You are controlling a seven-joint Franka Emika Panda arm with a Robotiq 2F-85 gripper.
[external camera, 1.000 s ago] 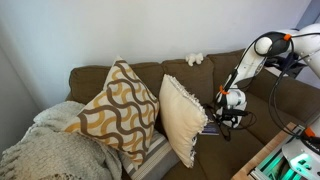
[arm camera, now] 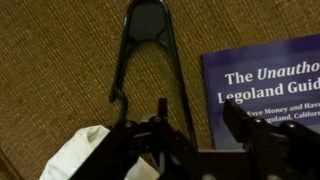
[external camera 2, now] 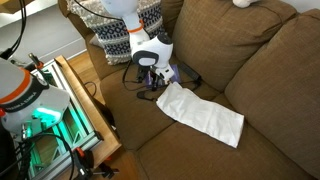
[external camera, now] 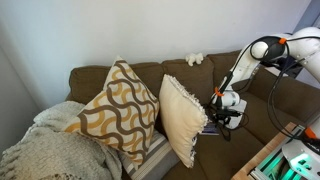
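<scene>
My gripper points down at the brown couch seat, its two fingers apart. A slim black tool with a looped end (arm camera: 148, 22) lies beneath it in the wrist view, and one of its long arms runs under the gap between the fingertips. To the right lies a purple Legoland guide book (arm camera: 262, 75), partly covered by the right finger. A white cloth (arm camera: 82, 155) shows at lower left. In exterior view 2 the gripper (external camera 2: 150, 84) is low over the seat beside the white cloth (external camera 2: 205, 113), its fingertips hard to make out.
A white cushion (external camera: 181, 115) and an orange-patterned cushion (external camera: 118, 108) lean against the couch back, left of the arm. A grey blanket (external camera: 62, 153) covers the far left. Clear seat (external camera 2: 185, 150) lies in front of the cloth.
The cushions and blanket have stayed in place.
</scene>
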